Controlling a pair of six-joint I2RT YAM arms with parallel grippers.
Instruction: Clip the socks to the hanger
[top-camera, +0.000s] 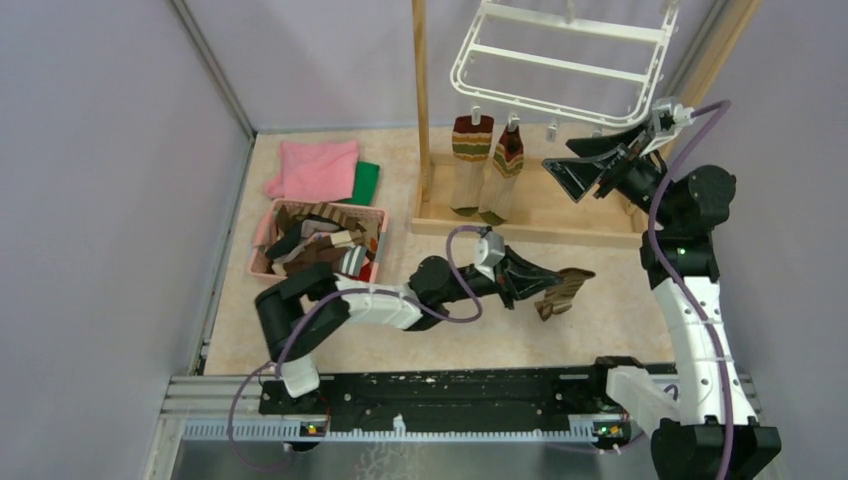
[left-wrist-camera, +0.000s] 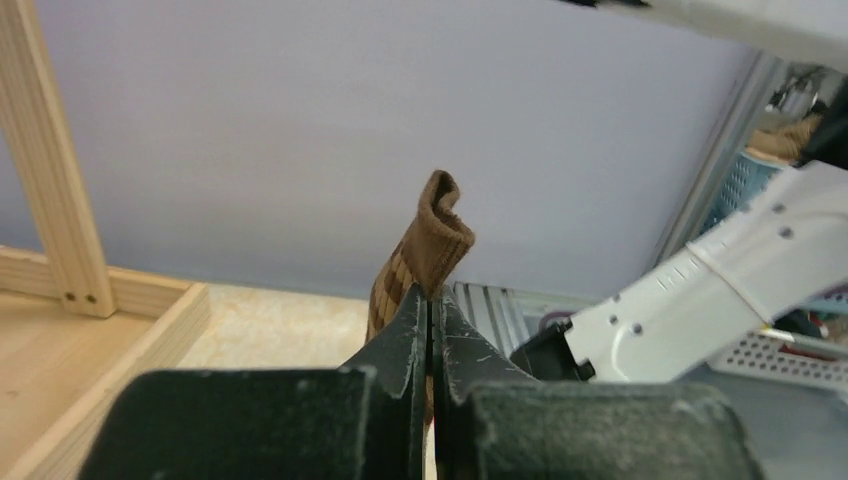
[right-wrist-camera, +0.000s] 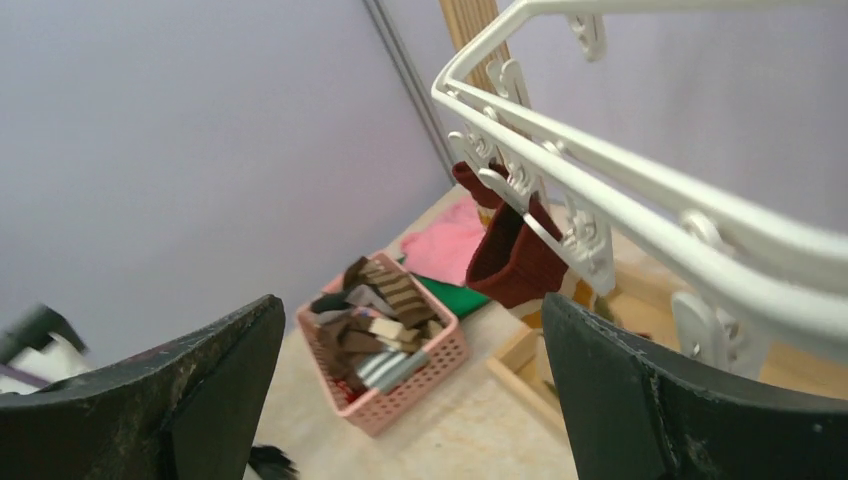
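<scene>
A brown striped sock (top-camera: 566, 290) hangs from the tips of my left gripper (top-camera: 549, 280) over the front table; in the left wrist view its folded top (left-wrist-camera: 430, 240) stands above the closed fingers. My right gripper (top-camera: 575, 165) is open and empty, raised beside the white hanger (top-camera: 555, 105). Two patterned socks, the first (top-camera: 470, 170) and the second (top-camera: 503, 180), hang from clips at the hanger's front left. In the right wrist view the hanger's clips (right-wrist-camera: 585, 240) are between and above the open fingers.
A pink basket (top-camera: 258, 260) of mixed socks stands at the left, with a pink cloth (top-camera: 310, 170) and green cloth (top-camera: 362, 188) behind it. The wooden frame (top-camera: 590, 235) sits below the hanger. The front middle of the table is mostly clear.
</scene>
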